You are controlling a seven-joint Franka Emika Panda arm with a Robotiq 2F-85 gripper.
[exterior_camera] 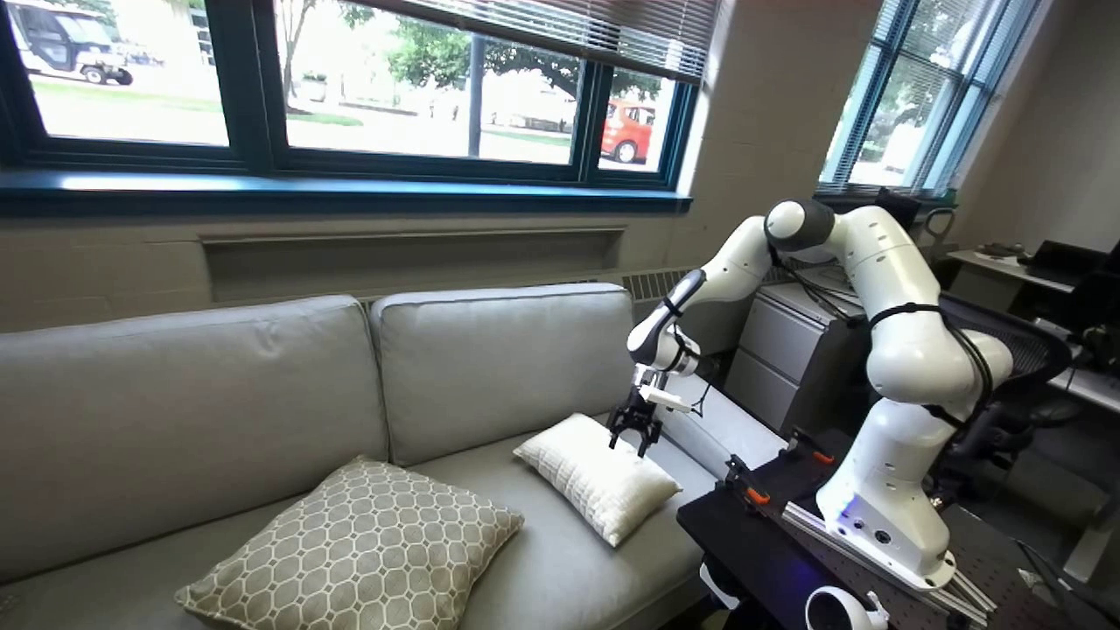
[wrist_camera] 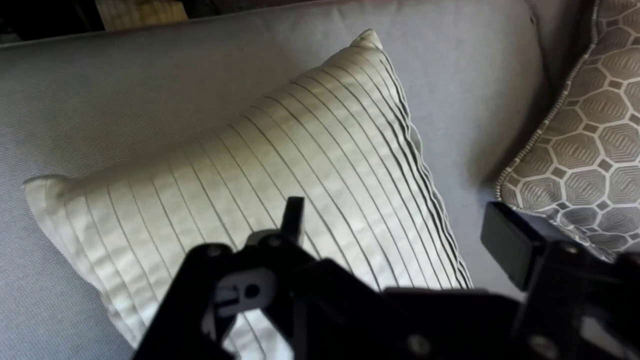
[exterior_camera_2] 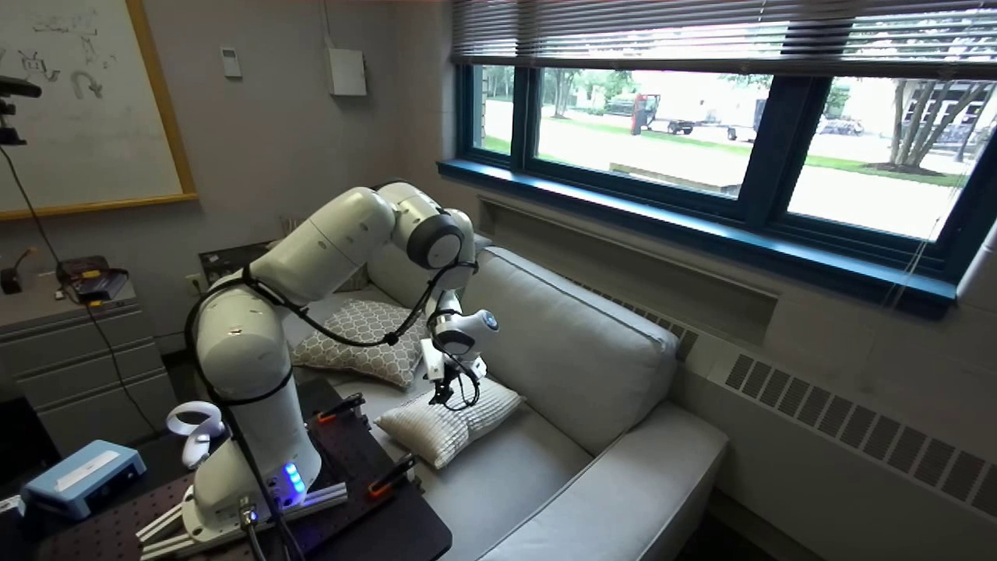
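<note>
A white pleated pillow point(exterior_camera: 600, 478) lies flat on the couch seat. Over its back part is my gripper point(exterior_camera: 627, 445), pointing down, with its two fingers apart. From the wrist, the gripper shows a wide gap between its fingers; the striped pillow point(wrist_camera: 336, 180) appears beneath, with one side edge running through that gap. One finger is over the pillow's face, the other beyond that edge. Nothing is clamped between them. Whether the fingertips touch the fabric, I cannot tell. In the second exterior view the arm partly covers the pillow point(exterior_camera_2: 425, 425).
A patterned cushion point(exterior_camera: 367, 541) lies on the seat beside the white pillow. Behind stand the grey back cushions point(exterior_camera: 504, 367), with a couch armrest point(exterior_camera_2: 617, 495) at one end. The black table point(exterior_camera: 735, 535) carrying the arm borders the couch front, with orange-handled clamps point(exterior_camera: 751, 483) along its edge.
</note>
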